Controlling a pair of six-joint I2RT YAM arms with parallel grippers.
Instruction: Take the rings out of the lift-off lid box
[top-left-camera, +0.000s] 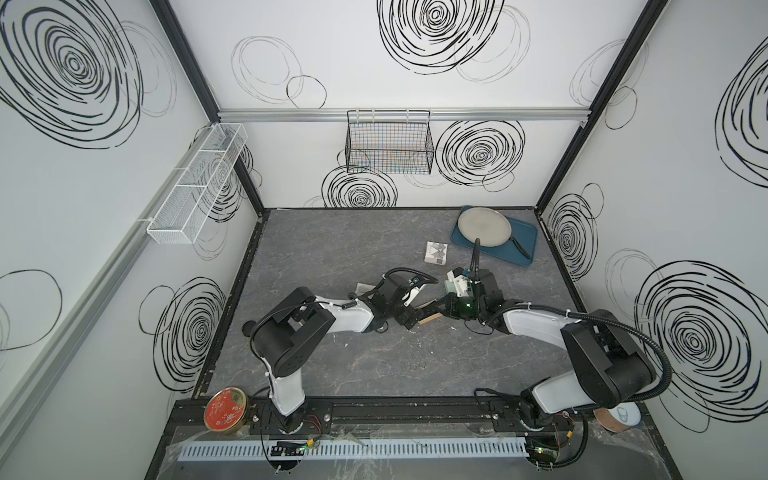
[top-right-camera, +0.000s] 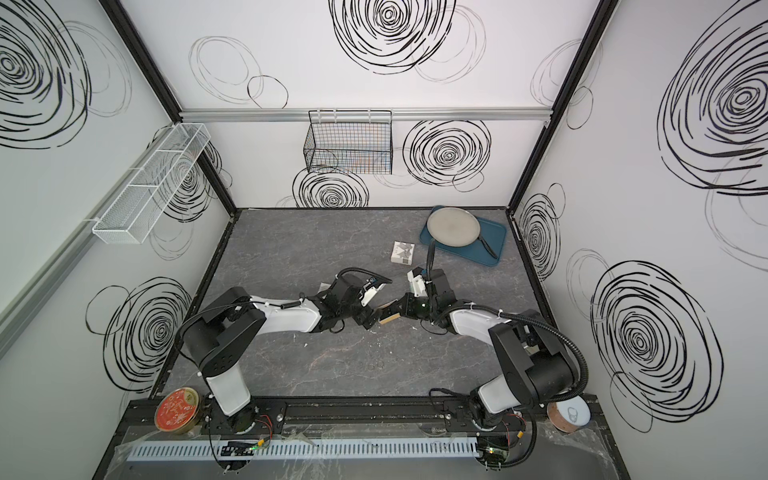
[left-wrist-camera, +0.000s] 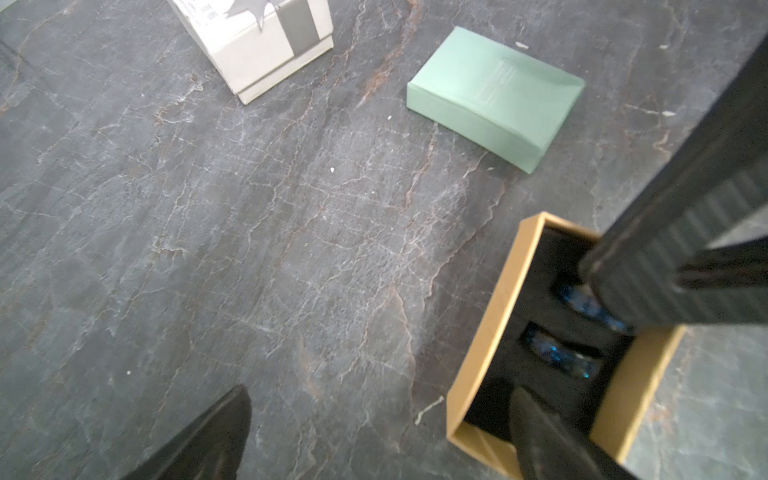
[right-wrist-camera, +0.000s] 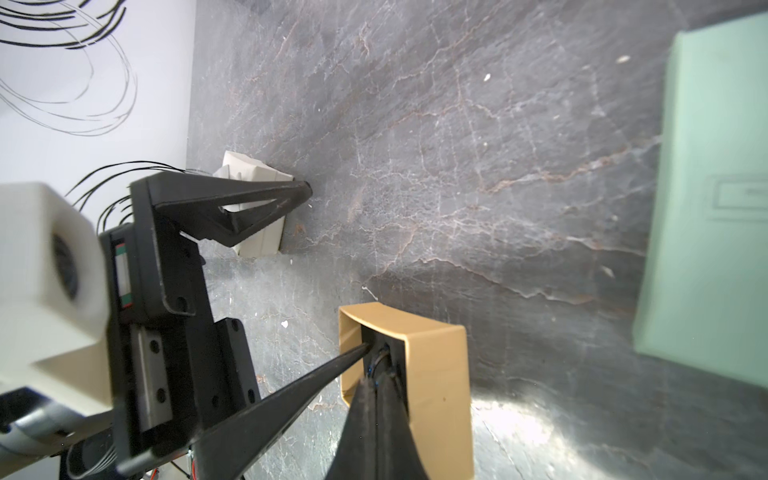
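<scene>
An open kraft box (left-wrist-camera: 500, 304) with a black insert sits between my grippers; two glittery blue rings (left-wrist-camera: 560, 350) stand in its slots, seen in the left wrist view. My left gripper is open, its right finger over the box's near end. My right gripper is shut, its fingertips down inside the box at the rings; whether anything thin is between them cannot be told. The far ring is partly hidden by that gripper.
A green box (left-wrist-camera: 496, 88) and a white box (left-wrist-camera: 272, 48) lie nearby on the dark marble table. A blue tray (top-left-camera: 520, 252) with a pan (top-left-camera: 484, 224) occupies the back right; the back left is clear.
</scene>
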